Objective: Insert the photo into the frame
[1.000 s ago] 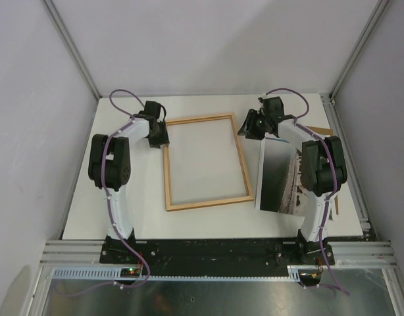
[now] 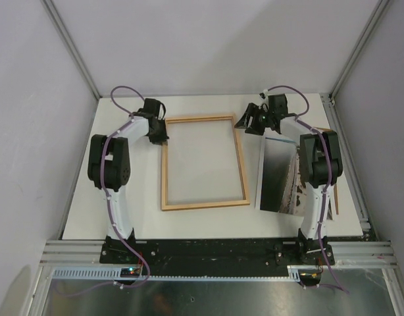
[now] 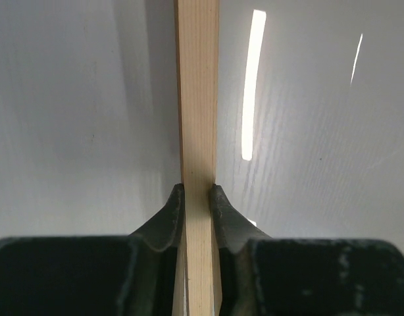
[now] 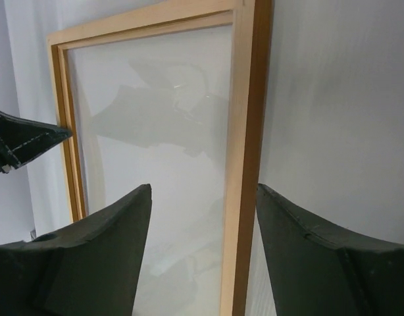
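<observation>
The wooden frame lies on the white table with a clear panel inside. My left gripper is shut on its left bar; in the left wrist view the bar runs between the fingertips. My right gripper is part open just outside the upper right corner, and in the right wrist view its fingers stand apart near the right bar. The photo, dark with a sepia strip, lies right of the frame, partly under the right arm.
A brown board shows at the table's right edge, under or beside the photo. The table is bare along the back and below the frame.
The frame has shifted slightly left, with my left gripper on its bar. My right gripper has moved a little, now slightly higher beside the corner.
</observation>
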